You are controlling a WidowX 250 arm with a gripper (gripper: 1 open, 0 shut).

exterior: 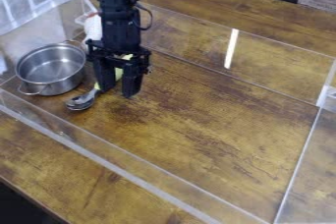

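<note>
My black gripper (120,79) is lowered over a spoon with a pale green-yellow handle and a metal head (82,100). The gripper's body covers most of the handle, and whether its fingers are around it I cannot tell. A steel pot (53,69) sits to the left of the spoon.
The wooden table (223,130) is clear to the right and front. Clear panels or edges run along the left, front and right sides. A white object, partly hidden by the arm, stands behind the pot at the back left.
</note>
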